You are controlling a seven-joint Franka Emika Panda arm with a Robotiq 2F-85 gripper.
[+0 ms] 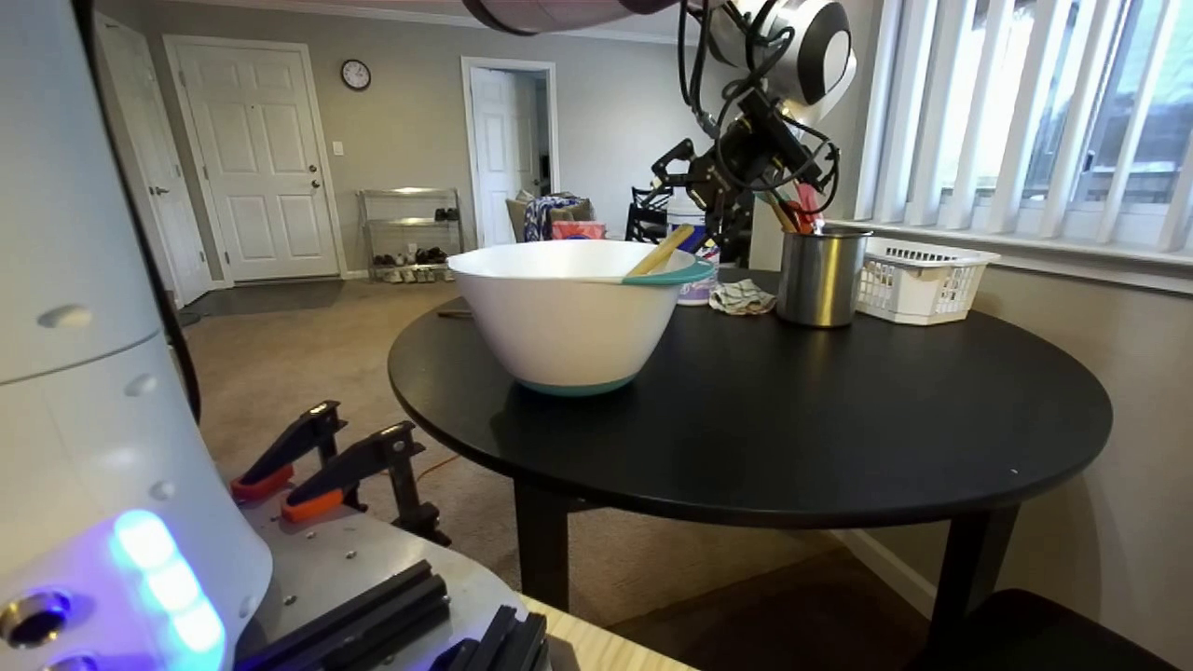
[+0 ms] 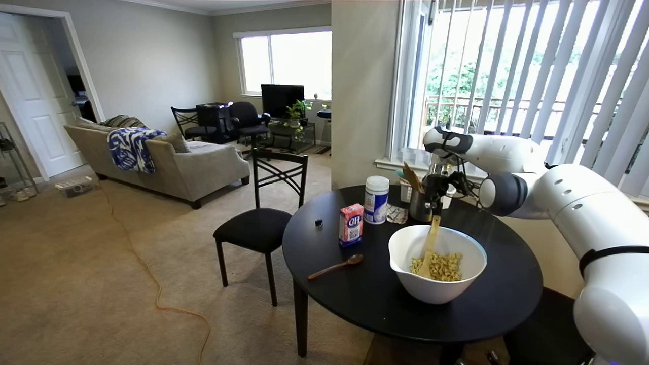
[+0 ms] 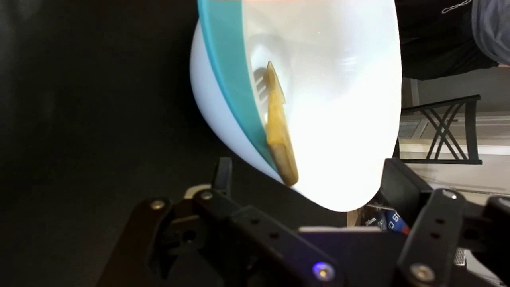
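Observation:
A white mixing bowl (image 2: 406, 277) with a teal rim section (image 3: 232, 76) stands on the round black table. Pasta-like pieces (image 2: 447, 267) lie in it in exterior view 2. A wooden utensil (image 3: 277, 124) leans inside, its handle end (image 1: 674, 239) rising over the bowl's edge. In the wrist view my gripper is open, with its fingers spread to either side of that handle end. Nothing is gripped. The fingers appear apart from the handle, above the table on the bowl's window side.
Behind the gripper stand a metal utensil crock (image 1: 822, 280), a white basket (image 1: 923, 280), a folded cloth (image 1: 743, 297) and a wipes canister (image 2: 376, 199). A red-and-blue box (image 2: 351, 225) and a wooden spoon (image 2: 335, 266) lie farther left. The table's near right is clear.

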